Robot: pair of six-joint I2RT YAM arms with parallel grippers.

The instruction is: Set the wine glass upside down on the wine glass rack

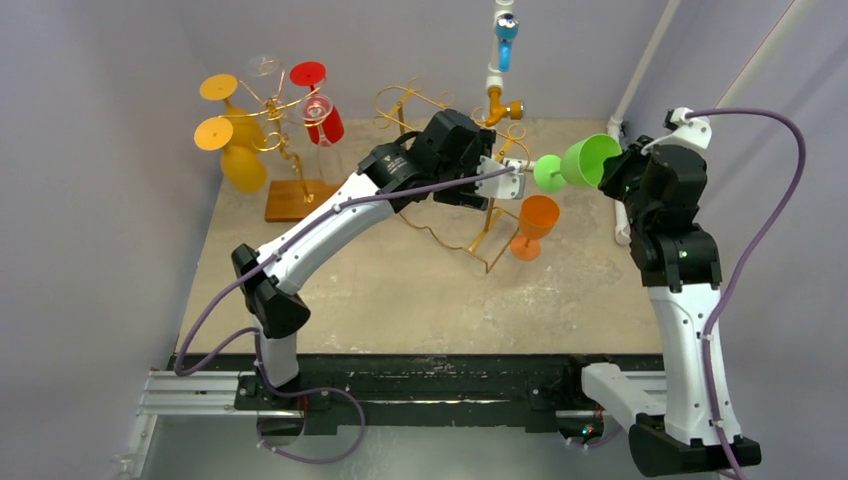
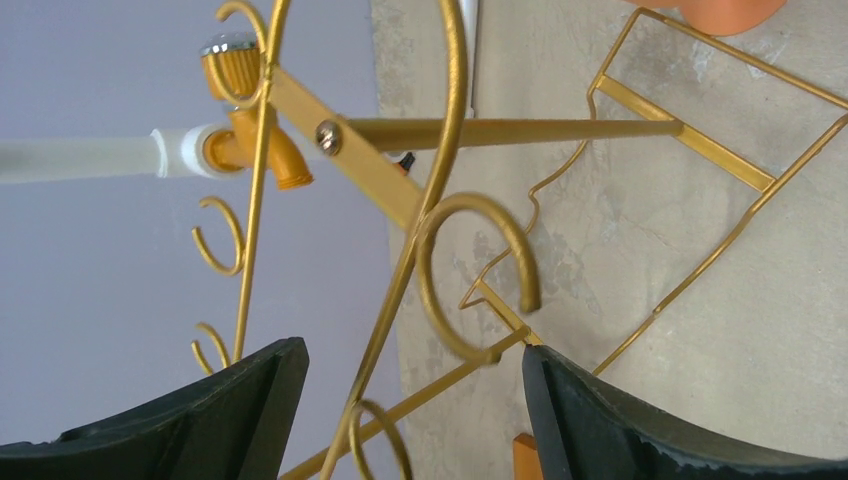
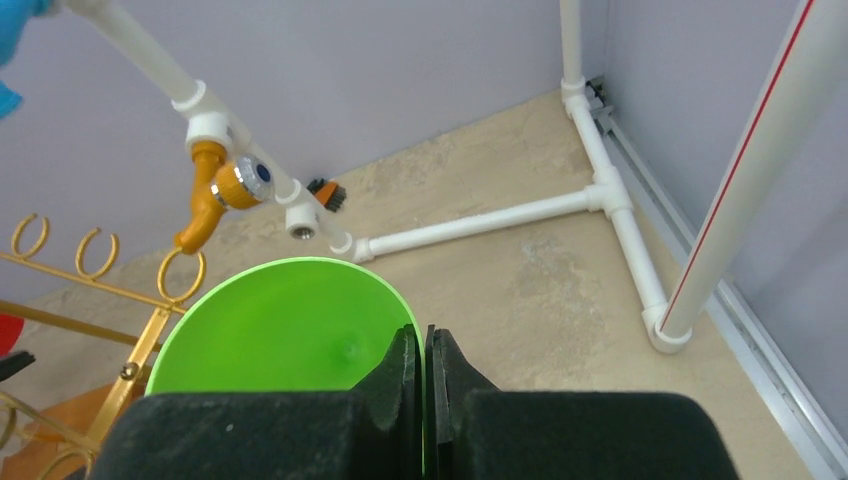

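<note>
The green wine glass point(image 1: 588, 160) is tilted sideways, its foot toward the gold wire rack point(image 1: 505, 150) and its mouth toward my right arm. In the right wrist view, my right gripper is shut on the rim of this green glass point(image 3: 280, 330). My left gripper is over the rack, its fingers point(image 2: 265, 390) spread apart. A gold rail of the rack point(image 2: 385, 320) runs through the gap between them in that view; whether they touch it I cannot tell. From above, the left arm hides part of the rack.
An orange glass point(image 1: 538, 215) stands upright by the rack's right foot. Behind the rack is a yellow tap point(image 1: 495, 106) on a white pipe. At the left, another stand point(image 1: 292, 200) holds several hanging glasses. Open table lies in front.
</note>
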